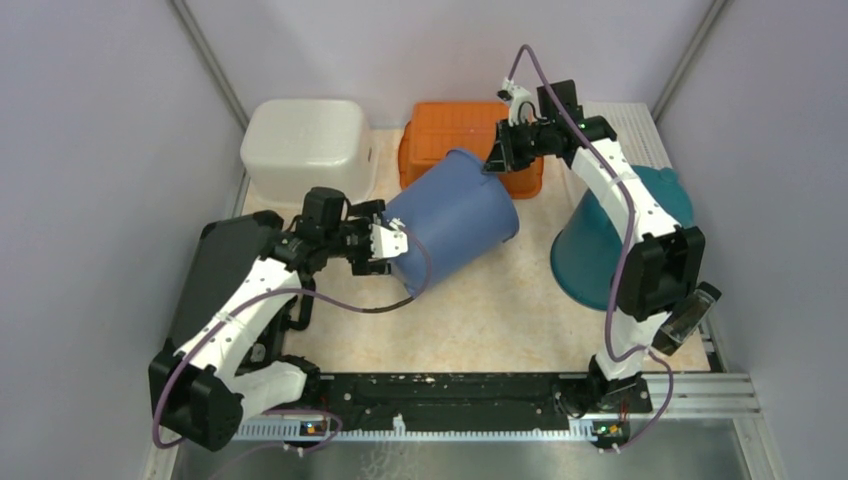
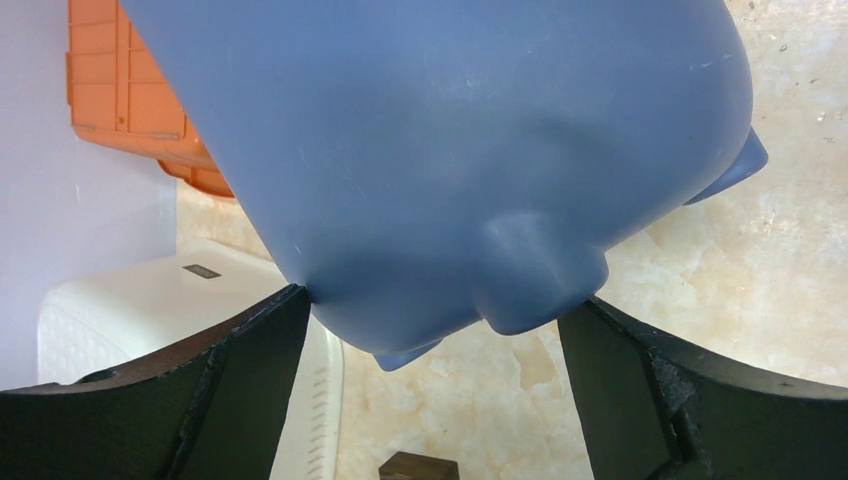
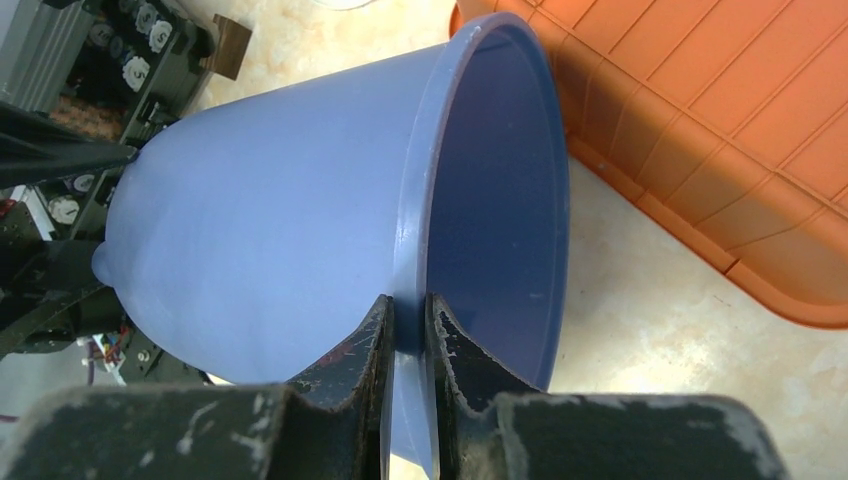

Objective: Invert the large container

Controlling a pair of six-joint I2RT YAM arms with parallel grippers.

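Observation:
The large blue container (image 1: 455,220) lies on its side, tilted, with its mouth toward the upper right. My right gripper is shut on its rim, one finger outside the wall and one inside. From above, that gripper (image 1: 492,166) sits at the upper part of the mouth. At the opposite end, my left gripper stands open, its fingers spread across the footed base. One left finger (image 2: 265,350) appears to touch the base, while the other is close to a protruding foot (image 2: 545,275). The container's lower side is hidden.
An orange crate (image 1: 455,130) is just behind the container, and a white tub (image 1: 305,145) is at the back left. To the right stands a teal container (image 1: 590,255) under my right arm. A black case (image 1: 215,280) lies at left. The front-middle table (image 1: 440,330) is clear.

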